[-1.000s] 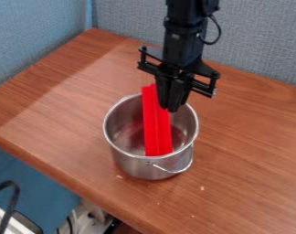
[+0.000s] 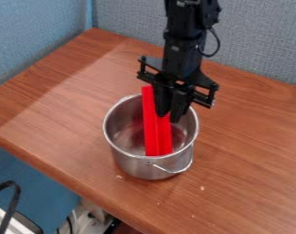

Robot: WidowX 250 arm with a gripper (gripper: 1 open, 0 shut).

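A steel pot (image 2: 138, 164) with a wire handle stands on the wooden table near its front left edge. Inside it a long red bar (image 2: 155, 137) stands up, its top reaching above the back rim. My black gripper (image 2: 169, 107) hangs over the pot at the top of the red bar, which it partly covers; whether its fingers are shut on the bar cannot be told.
The bare table (image 2: 248, 137) is clear to the right and at the back left. Textured blue-grey walls bound the back and left. A drop lies beyond the table's front left edge, with cables below.
My gripper has shifted slightly down about the bar's top. The pot and bar stay in place.
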